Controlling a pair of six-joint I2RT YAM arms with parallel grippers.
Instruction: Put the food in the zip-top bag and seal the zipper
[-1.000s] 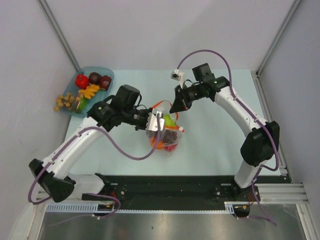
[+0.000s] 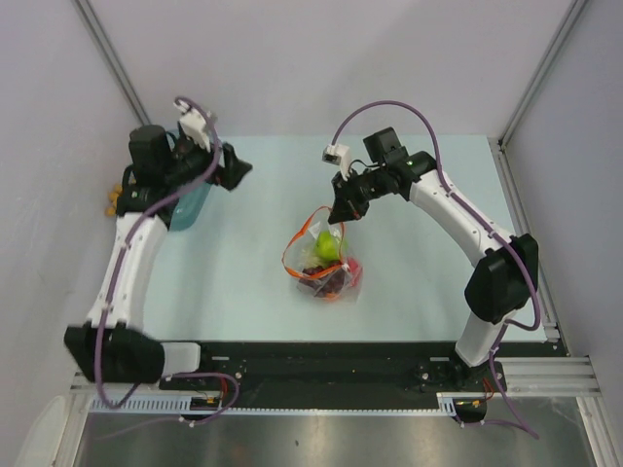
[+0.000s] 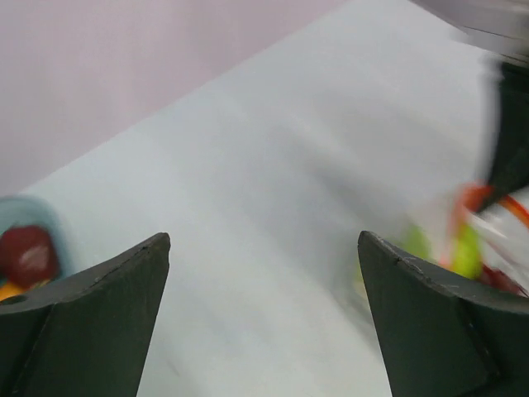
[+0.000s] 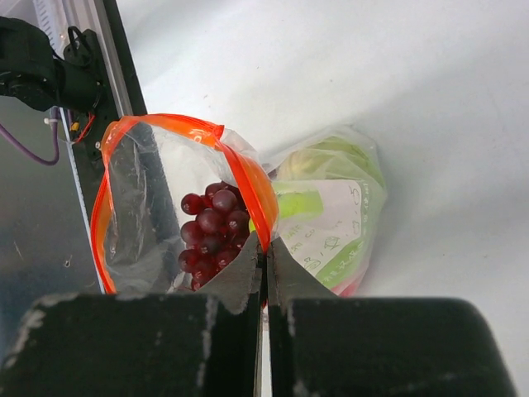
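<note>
The zip top bag (image 2: pixel 302 272), with orange zipper rim, stands open at table centre, holding a green fruit (image 2: pixel 327 245) and red grapes (image 4: pixel 211 222). My right gripper is shut on the bag's orange rim. My left gripper (image 2: pixel 222 167) is open over the back left, apart from the bag and blurred by motion; in its wrist view nothing shows between its fingers.
A blue bowl (image 2: pixel 198 204) of produce at the back left is mostly hidden under the left arm; a dark red item (image 3: pixel 26 255) shows in it. The table (image 2: pixel 243 302) is clear right of the bag and in front.
My left gripper has moved from the bag back and left toward the bowl. The right gripper shifted slightly left earlier, and the bag's rim now stands differently.
</note>
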